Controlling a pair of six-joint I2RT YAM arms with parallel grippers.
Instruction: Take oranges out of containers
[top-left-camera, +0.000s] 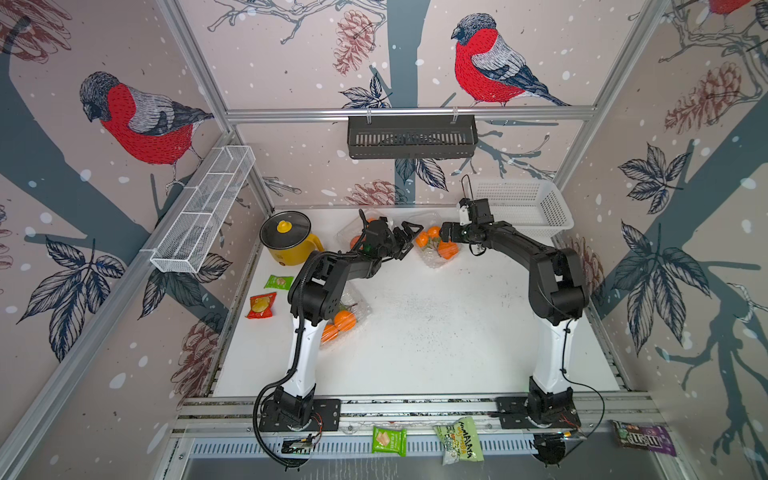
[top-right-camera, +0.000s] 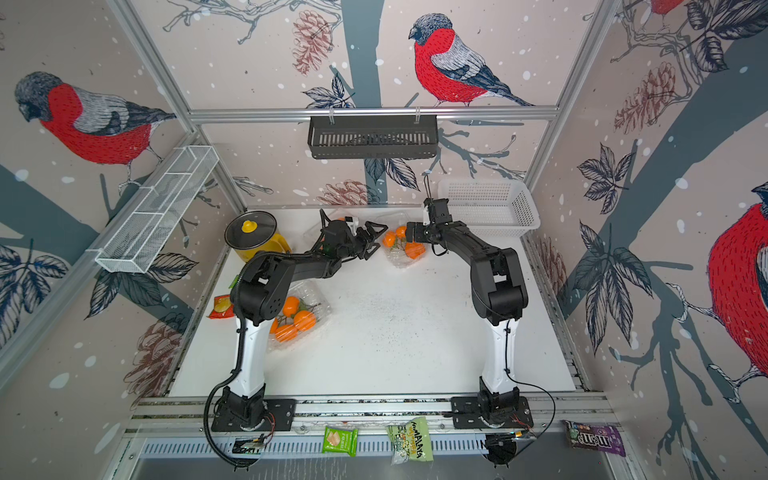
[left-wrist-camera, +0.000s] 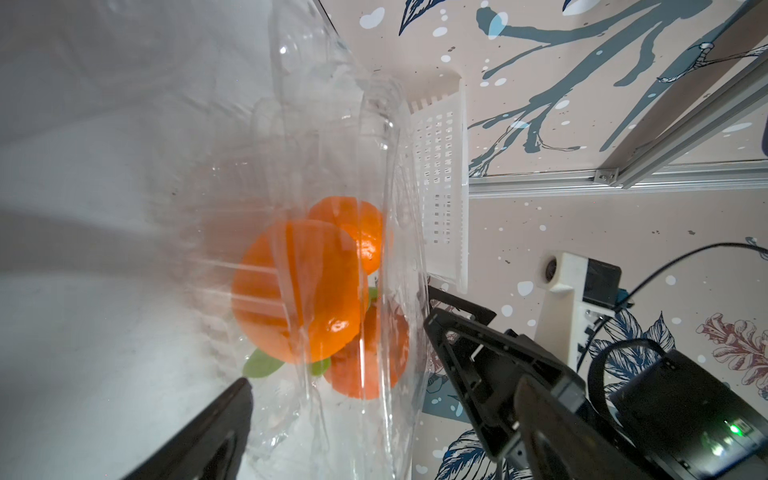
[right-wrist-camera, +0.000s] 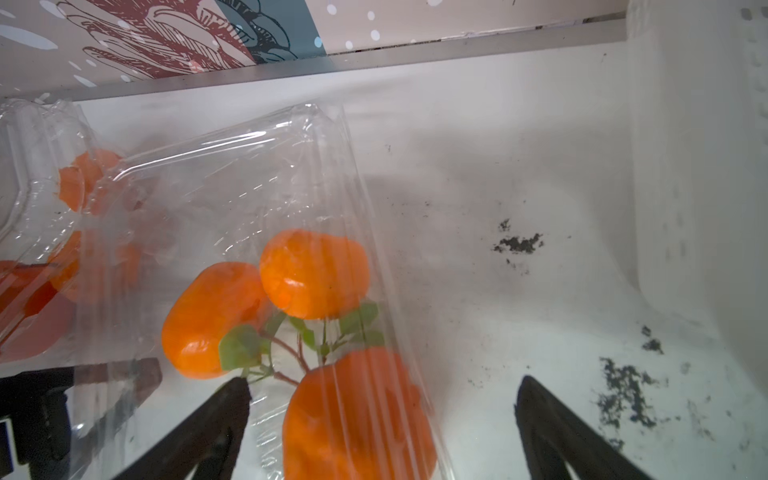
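Note:
Clear plastic clamshells hold oranges with leaves: one at back centre (top-left-camera: 436, 244), one behind my left arm, one at front left (top-right-camera: 304, 320). My left gripper (top-left-camera: 408, 236) stands open at the centre container's left edge; its wrist view shows oranges (left-wrist-camera: 292, 292) through clear plastic. My right gripper (top-right-camera: 417, 232) is open over that container's right part. In the right wrist view two oranges (right-wrist-camera: 312, 272) and a larger one (right-wrist-camera: 356, 420) lie under the plastic between and beyond its fingers.
A white basket (top-left-camera: 520, 208) stands at back right, a yellow pot (top-left-camera: 288, 244) at back left, snack packets (top-left-camera: 262, 304) on the left. The centre front and right of the table are clear.

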